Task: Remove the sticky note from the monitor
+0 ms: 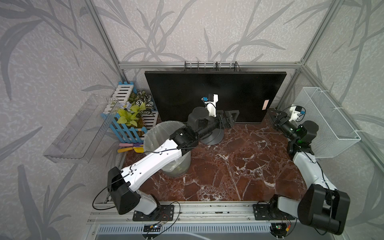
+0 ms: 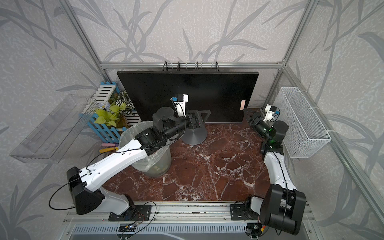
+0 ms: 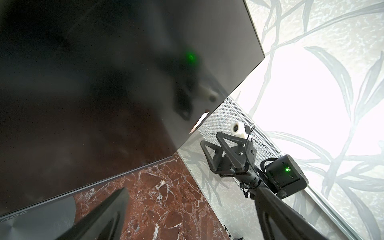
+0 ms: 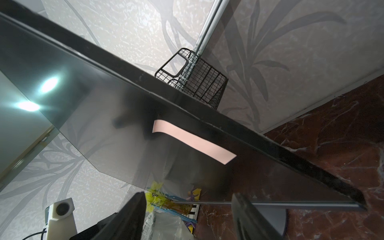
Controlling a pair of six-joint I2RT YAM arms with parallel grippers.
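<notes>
A pale pink sticky note (image 1: 265,104) is stuck on the lower right part of the dark monitor screen (image 1: 216,88). In the right wrist view the note (image 4: 194,141) appears as a narrow strip, one end curling off the glass. My right gripper is open and empty, close to the monitor's right side with a gap between it and the note. My left gripper (image 1: 234,116) stands open in front of the screen's lower middle, well left of the note. Nothing is between its blurred fingers.
A lined bin (image 1: 170,160) stands under the left arm. Potted plants (image 1: 132,114) and a clear basket (image 1: 82,130) are at left; a white mesh basket (image 1: 326,124) is at right. The marble tabletop (image 1: 240,168) between the arms is clear.
</notes>
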